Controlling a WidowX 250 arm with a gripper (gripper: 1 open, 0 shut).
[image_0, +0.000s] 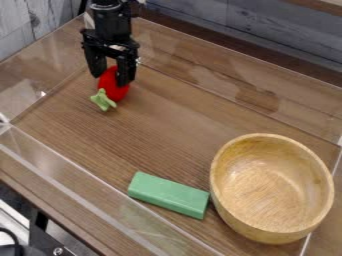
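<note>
My black gripper reaches down from the top left, open, its fingers at the top of a red object with a green part at its lower left, like a strawberry or similar toy. Whether the fingers touch it is unclear.
A wide yellow bowl sits at the front right of the wooden table. A green block lies at the front, left of the bowl. The middle of the table is clear, with a wall along the back.
</note>
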